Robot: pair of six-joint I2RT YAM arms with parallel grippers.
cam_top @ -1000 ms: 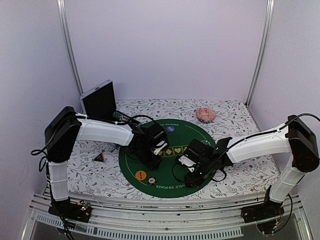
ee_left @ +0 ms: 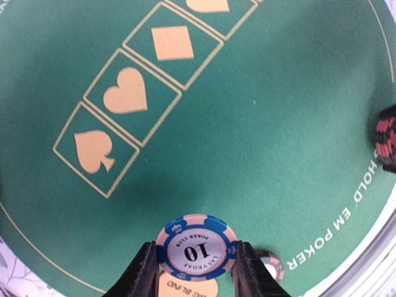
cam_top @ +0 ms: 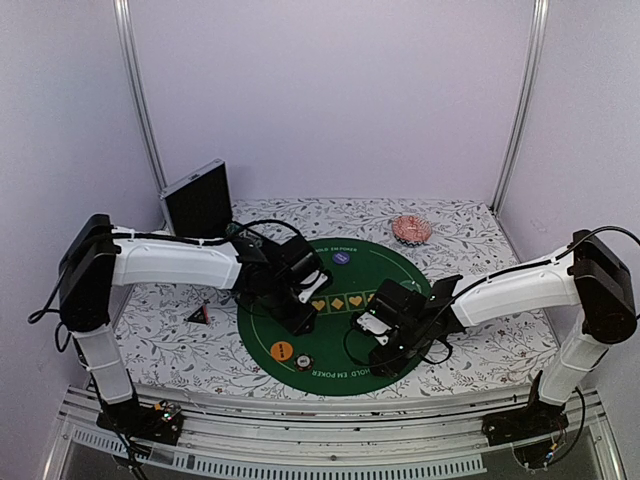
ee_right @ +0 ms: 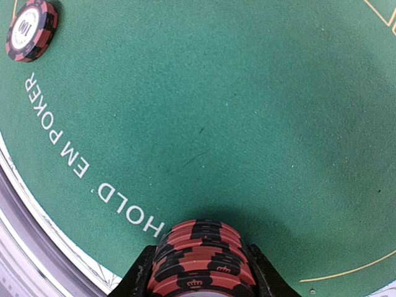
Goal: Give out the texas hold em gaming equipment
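In the left wrist view, a blue-and-pink poker chip (ee_left: 197, 249) marked 10 sits face up between the fingertips of my left gripper (cam_top: 306, 322). It hangs above the mat and looks larger than the pieces beneath. An orange disc (ee_left: 185, 287) lies partly hidden under it, beside a red-and-black chip (ee_left: 270, 265). My right gripper (cam_top: 376, 364) is shut on a stack of red-and-black chips (ee_right: 201, 257), low over the green poker mat (ee_right: 247, 124) near the word HOLD. A purple disc (cam_top: 340, 257) lies toward the mat's far edge.
An open black case (cam_top: 196, 200) stands at the back left. A red-patterned round object (cam_top: 411, 229) lies beyond the mat at the back right. Left of the mat is a small dark-and-red item (cam_top: 198, 315). The mat's middle is largely clear.
My left arm has shifted a little to the left, and its gripper has moved slightly left with it. The right arm and the pieces on the mat look unchanged.
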